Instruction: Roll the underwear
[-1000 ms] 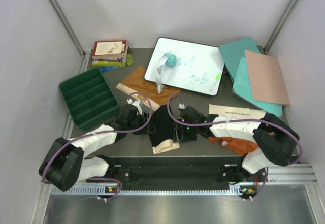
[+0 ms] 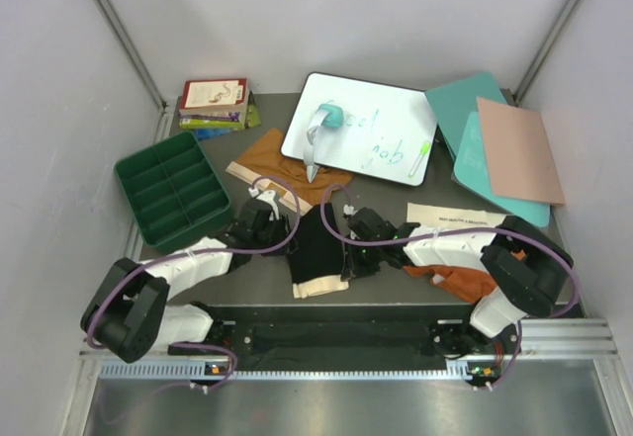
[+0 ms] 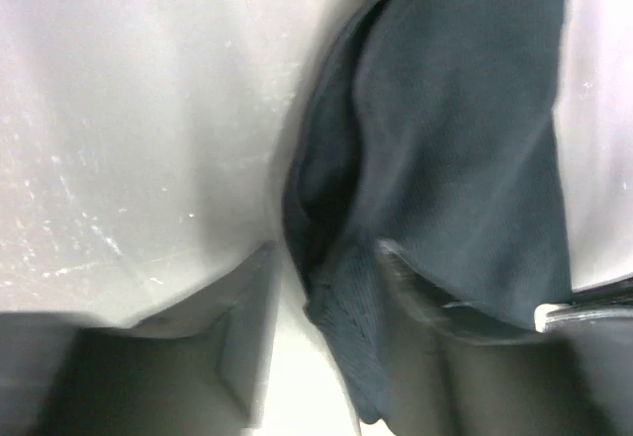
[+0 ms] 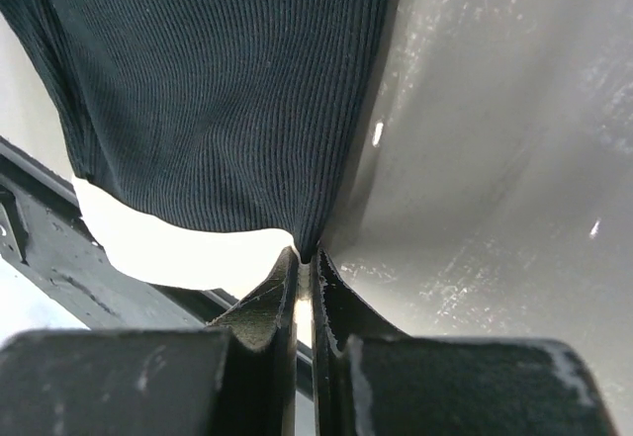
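Note:
The underwear [image 2: 316, 250] lies on the table between my arms, dark ribbed cloth with a cream waistband [image 2: 321, 286] along its near edge. My left gripper is part open at the cloth's left side, where the dark edge is doubled over and runs in between its blurred fingers. In the right wrist view, my right gripper is shut on the waistband corner of the underwear [image 4: 218, 110], a thin pale strip showing between its fingertips. The cloth's far end is partly hidden by a cable in the top view.
To the left stands a green compartment tray [image 2: 173, 189]. Behind are a folded brown garment [image 2: 272, 164], books [image 2: 215, 100] and a whiteboard [image 2: 371, 110]. An orange garment [image 2: 465, 280] lies under the right arm. Bare table shows in front of the tray.
The waistband has gone from bunched and slanting to flatter and straighter. My right gripper has shifted slightly toward the near edge. The left gripper has moved only a little beside the cloth.

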